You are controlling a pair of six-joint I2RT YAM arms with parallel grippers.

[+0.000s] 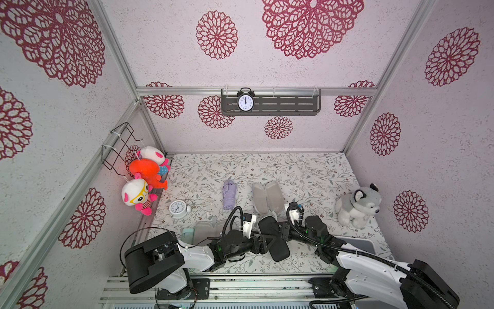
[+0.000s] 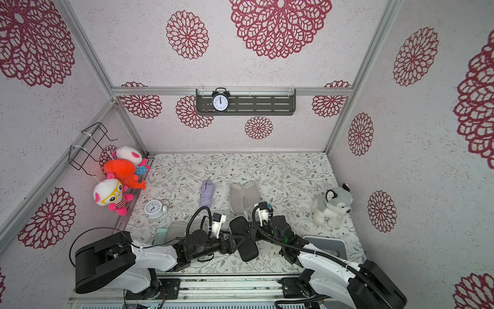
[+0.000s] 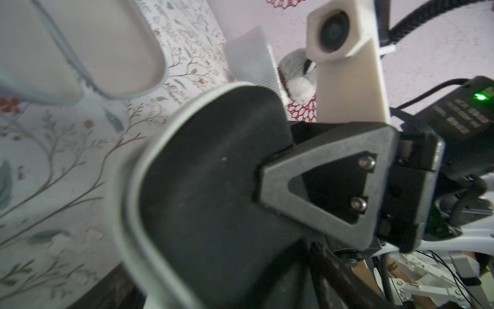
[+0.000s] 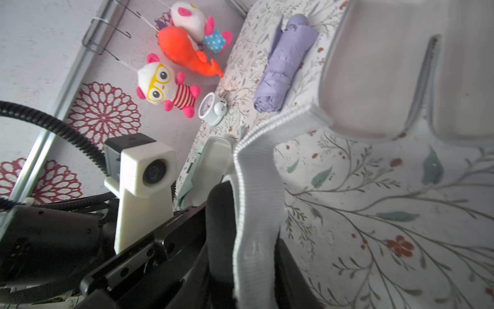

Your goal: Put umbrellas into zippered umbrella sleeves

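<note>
A black sleeve (image 1: 278, 248) with a pale zipper edge and a white ribbed strap (image 4: 259, 206) is held tilted between my two arms. My right gripper is shut on it near its upper end, the strap running between the fingers. In the left wrist view, my left gripper has its fingers spread wide with the sleeve between them. The sleeve's inside is hidden. A folded lavender umbrella (image 1: 229, 194) lies behind on the table. To its right rests an open grey two-part sleeve (image 1: 268, 197).
Another pale open sleeve (image 1: 204, 230) and a mint item (image 1: 186, 235) lie front left, partly behind my left arm. A grey tray (image 2: 329, 244) sits front right. A white clock (image 1: 178, 208) and a plush husky (image 1: 358, 206) flank the table. The back is otherwise clear.
</note>
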